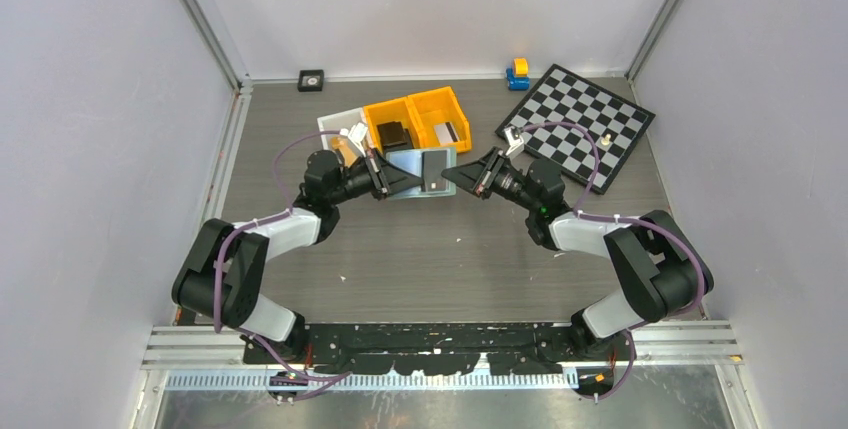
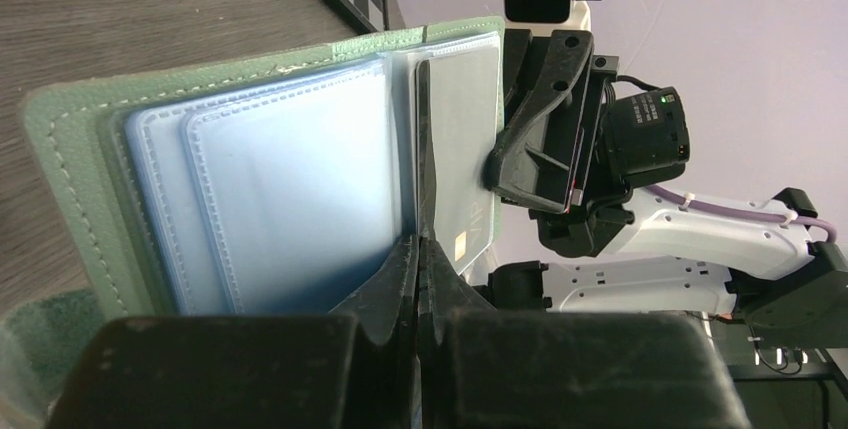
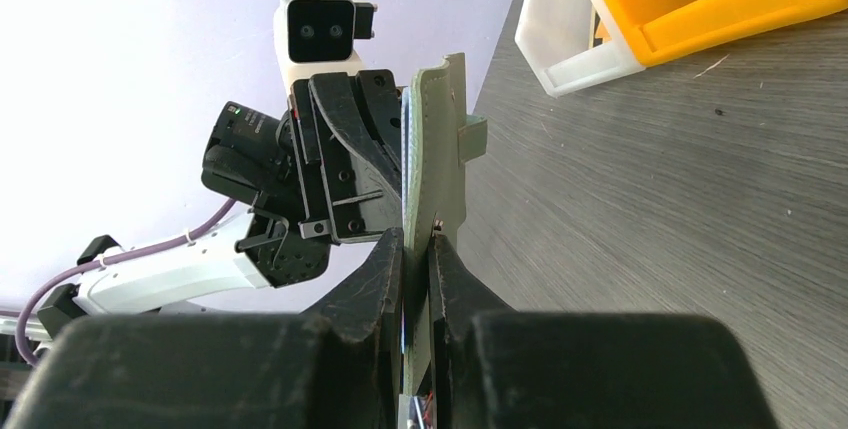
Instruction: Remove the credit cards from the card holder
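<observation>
The open card holder (image 1: 407, 161), pale green with clear bluish sleeves, is held up off the table between my two grippers. In its right-hand sleeve sits a grey card (image 2: 465, 134); the dark strip along its left edge shows in the left wrist view. My left gripper is shut, its tips at that edge near the holder's middle, and no card shows between its fingers. My right gripper is shut on the holder's right edge, the green cover pinched between its fingers.
Behind the holder stands an orange bin (image 1: 449, 99) with cards in it, beside a white bin (image 1: 341, 121). A checkered board (image 1: 580, 124) lies at the back right, with blue and yellow blocks (image 1: 518, 81) near it. The front of the table is clear.
</observation>
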